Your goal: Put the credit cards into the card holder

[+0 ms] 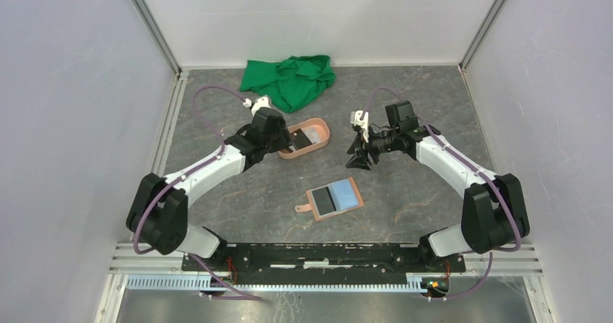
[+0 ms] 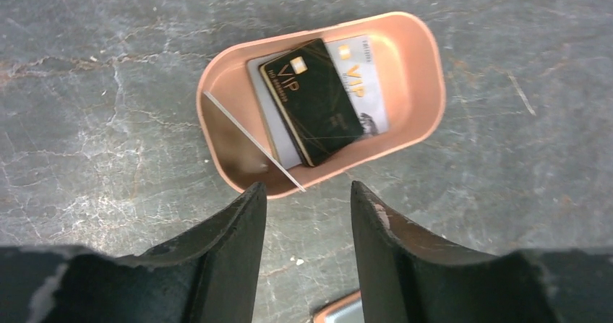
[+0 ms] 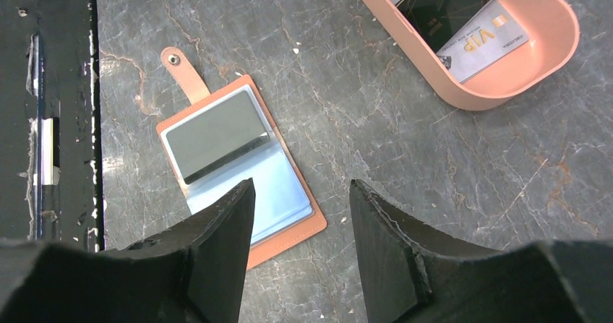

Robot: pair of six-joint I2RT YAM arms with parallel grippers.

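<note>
A pink oval basket (image 2: 426,113) holds several cards. A black VIP card (image 2: 318,102) lies across a white VIP card (image 2: 372,95) and a grey one (image 2: 275,121). One card (image 2: 249,135) stands on edge, seen as a thin line across the basket's left end. My left gripper is over the basket's near-left side, fingers parted with nothing between them. The card holder (image 3: 296,229), tan with a grey flap, a blue pocket and a snap strap, lies flat and unfolded. My right gripper hangs open and empty, right of the holder in the top view.
A crumpled green cloth (image 1: 293,81) lies behind the basket. The grey tabletop (image 1: 405,207) is bare to the right of the card holder, and a black rail runs along the front edge.
</note>
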